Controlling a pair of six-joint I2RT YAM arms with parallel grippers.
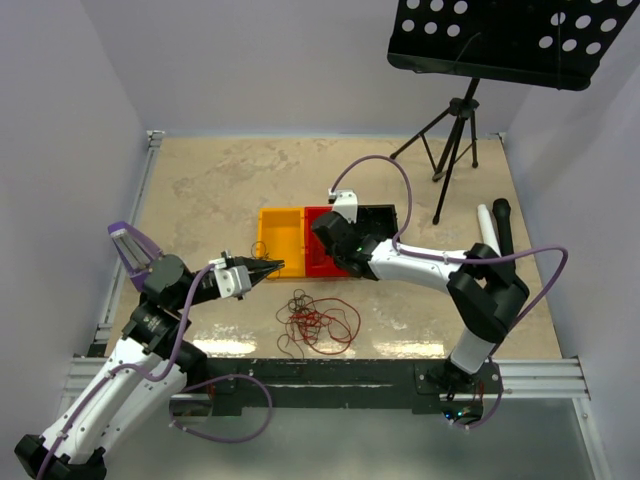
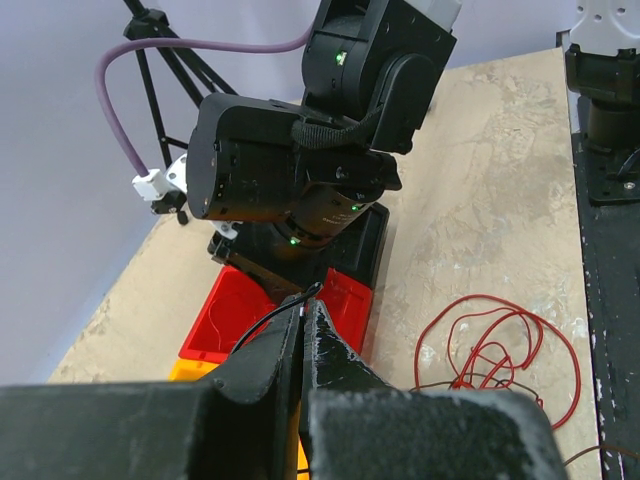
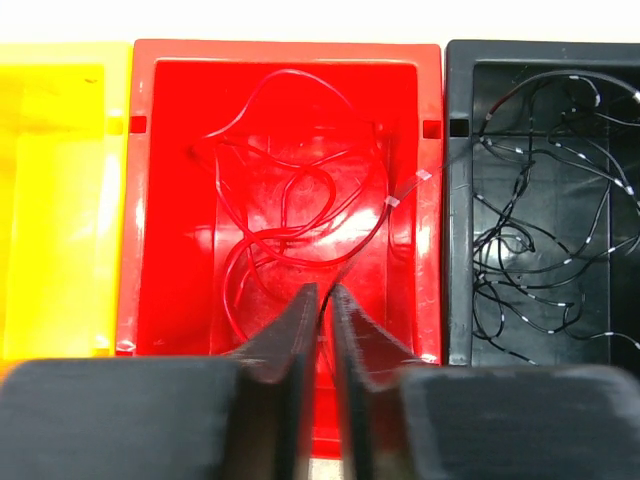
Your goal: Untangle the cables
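My left gripper (image 1: 275, 264) hangs by the yellow bin (image 1: 281, 213), shut on a thin dark cable (image 2: 262, 321). My right gripper is over the red bin (image 3: 290, 50), where red cables (image 3: 310, 175) lie looped; a thin dark cable is gripped at its fingertips. Black cables (image 3: 540, 260) lie tangled in the black bin (image 3: 460, 200). A tangle of red and brown cables (image 1: 322, 322) lies on the table in front of the bins.
A music stand (image 1: 460, 110) stands at the back right, with a white tube (image 1: 486, 225) and a black tube (image 1: 503, 225) below it. The table (image 1: 220, 170) is clear at the back left.
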